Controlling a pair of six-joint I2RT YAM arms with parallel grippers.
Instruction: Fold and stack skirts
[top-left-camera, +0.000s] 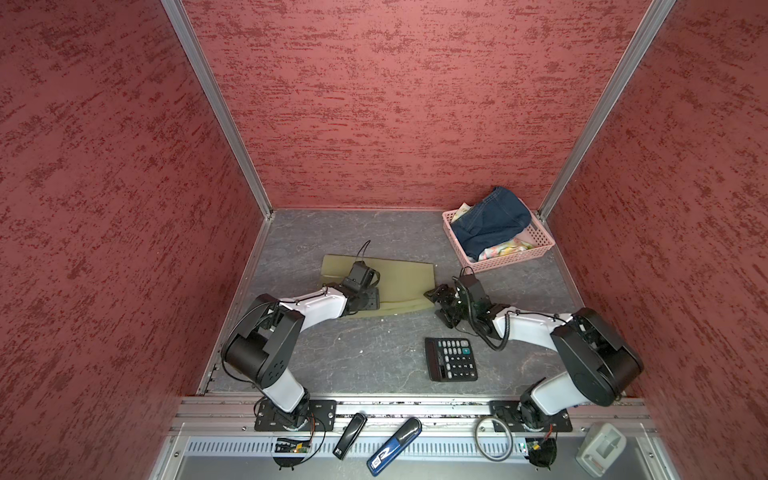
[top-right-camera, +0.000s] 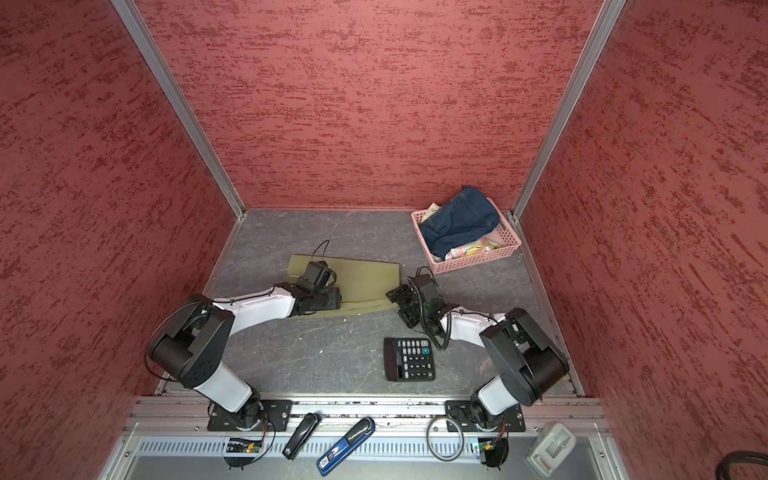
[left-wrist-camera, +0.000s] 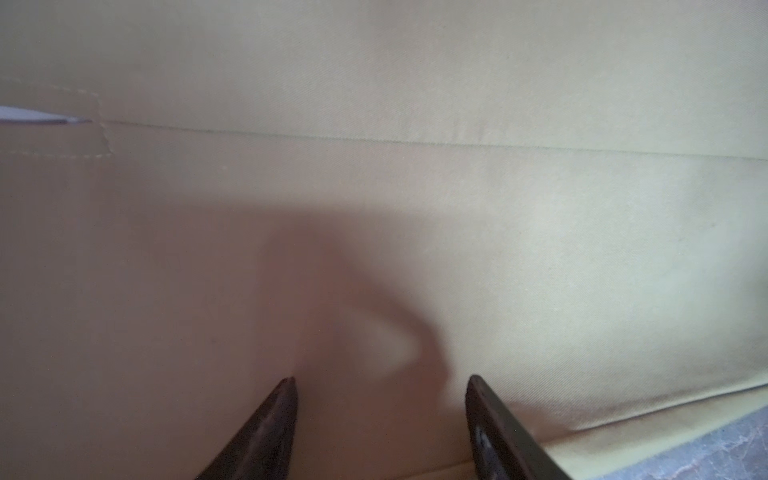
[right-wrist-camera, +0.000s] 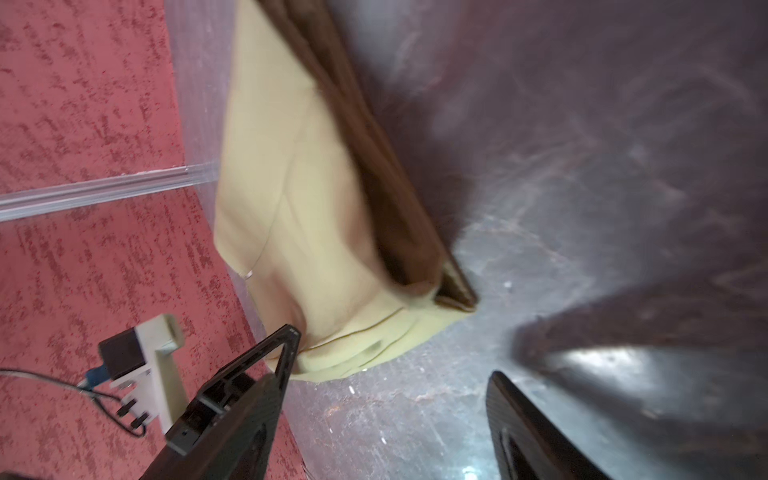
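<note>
An olive-khaki skirt (top-left-camera: 406, 280) lies folded in a long flat shape on the left-centre of the table. My left gripper is over its middle near the front edge, fingers apart, with the cloth spread below them; whether they touch it I cannot tell. In the left wrist view a seam and a small slit cross the fabric. My right gripper stands open at the skirt's right end. One of its fingers (right-wrist-camera: 254, 416) is close by the corner of the skirt (right-wrist-camera: 288, 192), whose layers gape along one side.
A pink basket (top-left-camera: 512, 260) with a dark blue denim garment (top-left-camera: 490, 222) and patterned cloth stands at the back right. A calculator (top-left-camera: 450, 359) lies in front of my right gripper. Bare table shows behind the skirt and in front of it.
</note>
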